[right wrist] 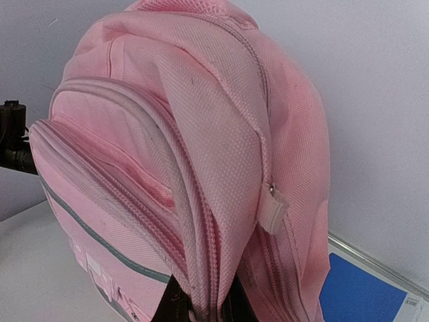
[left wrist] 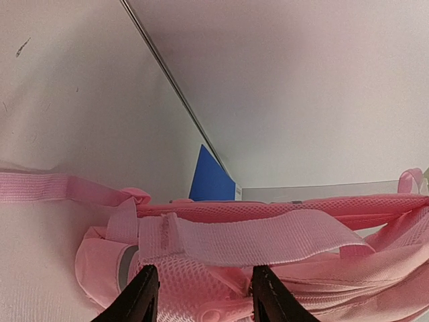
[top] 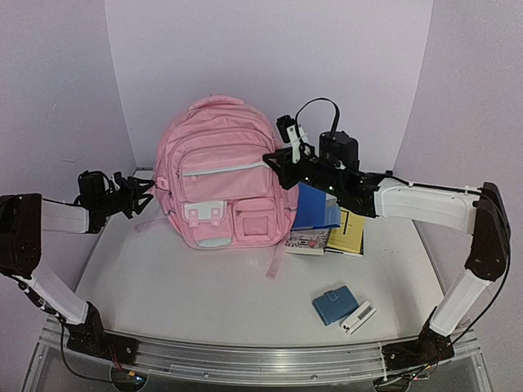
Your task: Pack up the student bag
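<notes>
The pink backpack (top: pixel 225 175) stands upright at the back of the table, its front pockets toward the table's near edge. On its right side my right gripper (top: pixel 276 163) is shut on a fold of the pink fabric; in the right wrist view the fingers (right wrist: pixel 236 305) press the fold beside a zipper. At the bag's left side is my left gripper (top: pixel 147 194), open. In the left wrist view its fingers (left wrist: pixel 142 295) are wide apart in front of the pink mesh and straps (left wrist: pixel 255 238). Whether they touch the bag I cannot tell.
Right of the bag lie a blue folder (top: pixel 315 208), a patterned book (top: pixel 307 242) and a yellow book (top: pixel 348 233). A blue wallet-like case (top: pixel 335 305) and a white stapler-like item (top: pixel 358 318) lie at front right. The front left of the table is clear.
</notes>
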